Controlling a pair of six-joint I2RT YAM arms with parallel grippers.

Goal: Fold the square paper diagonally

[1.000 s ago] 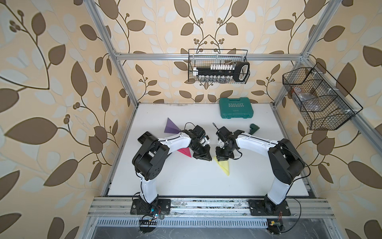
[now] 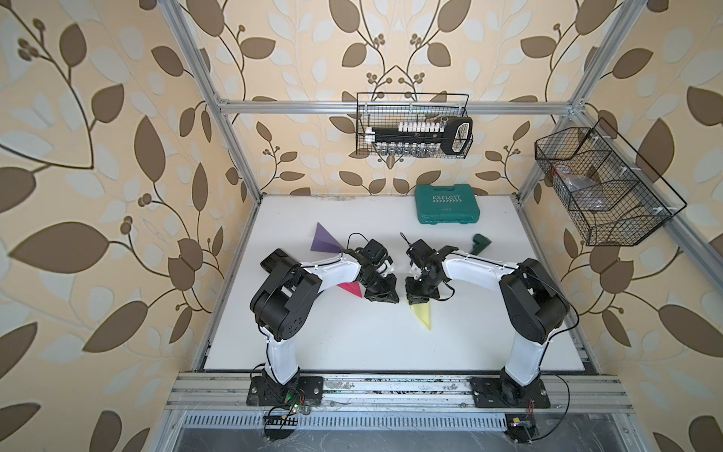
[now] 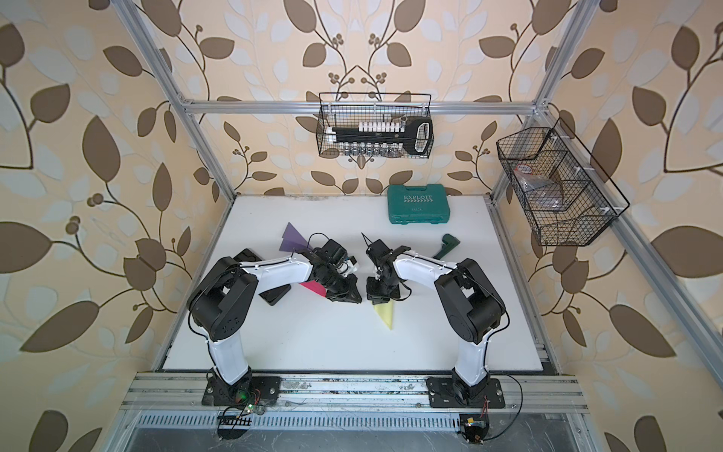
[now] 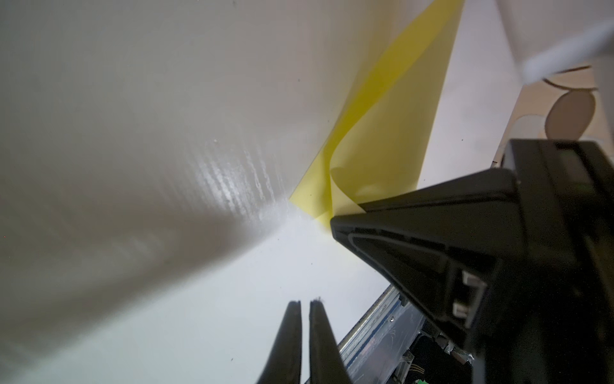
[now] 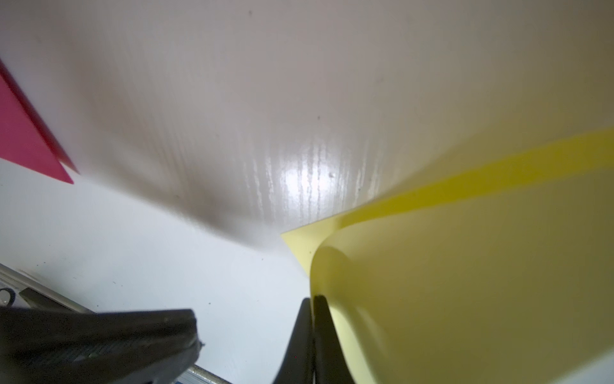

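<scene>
The yellow paper (image 2: pixel 420 316) lies on the white table, part doubled over with a curled, raised edge and a lower corner sticking out beneath. My right gripper is shut on the curled edge near that corner; in the left wrist view its black body covers part of the paper. My left gripper is just left of the right one, over bare table, with nothing seen between its fingertips, which are close together with a narrow gap.
Red (image 5: pixel 28 134) and purple (image 2: pixel 324 241) folded papers lie behind and under the left arm, beside a black object (image 3: pixel 275 293). A green case (image 2: pixel 446 203) and dark green tool (image 2: pixel 479 243) sit at the back right. The front table is clear.
My right gripper and the yellow paper have shifted slightly left. The left gripper has moved very little.
</scene>
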